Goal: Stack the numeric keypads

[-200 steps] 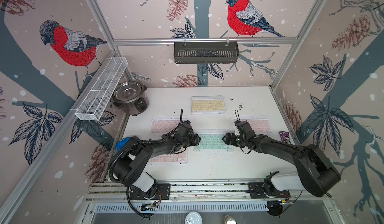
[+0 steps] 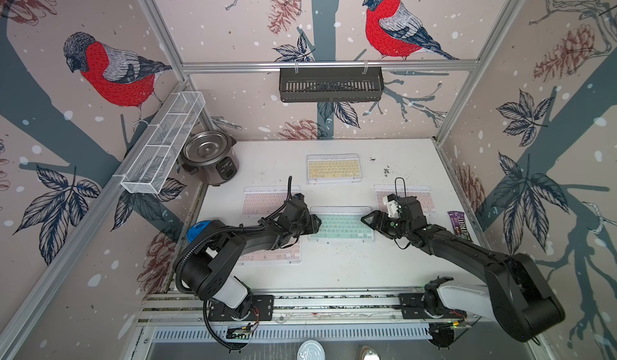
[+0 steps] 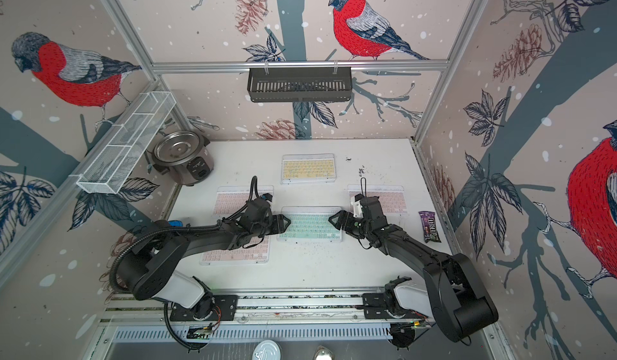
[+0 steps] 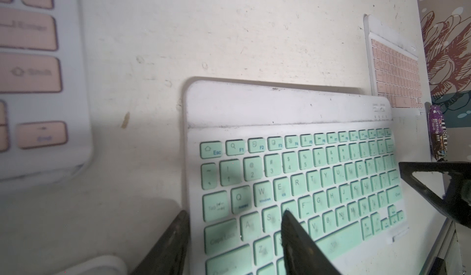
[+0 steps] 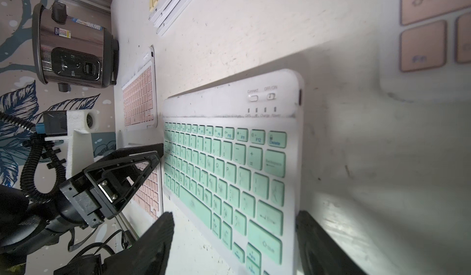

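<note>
A white keyboard with green keys (image 2: 342, 226) lies between my two grippers at mid table. At its left end, my left gripper is shut on it, one finger outside the edge, the other over the keys. My right gripper stands part open around the right end, with one finger beyond the edge and one over the keys. The fingertips' lower contact is hard to see. Pink keyboards lie to the left, one behind the left arm (image 2: 260, 200) and one nearer the front (image 2: 276, 256); a further pink keyboard (image 2: 421, 199) is behind the right arm.
A yellow keyboard (image 2: 334, 168) lies at the back, apparently on another white one. The cooker (image 2: 209, 157) stands back left and a purple packet (image 2: 459, 223) at the right edge. The front middle of the table is clear.
My right gripper has turned and shifted slightly right at the green keyboard's end. The green keyboard has moved very slightly left. My left arm has hardly moved.
</note>
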